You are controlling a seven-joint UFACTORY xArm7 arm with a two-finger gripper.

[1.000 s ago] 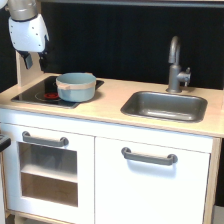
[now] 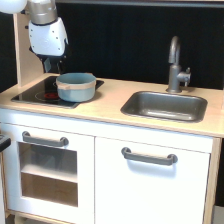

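A white robot arm reaches down from the top left, its dark gripper [image 2: 51, 63] hanging above the black cooktop [image 2: 40, 94], just behind and left of a grey-blue pot [image 2: 76, 89]. The fingers are small and dark against the black backdrop, so whether they are open or shut is unclear. The pot sits upright on the right part of the cooktop.
A steel sink [image 2: 163, 105] with a tall faucet [image 2: 174, 65] is on the right of the wooden counter [image 2: 117, 112]. Below are a glass-fronted oven door [image 2: 48, 170] and a white cupboard door [image 2: 135, 190]. The counter between pot and sink is clear.
The arm and gripper have moved right and slightly down, closer to the pot. The pot looks to be in the same place.
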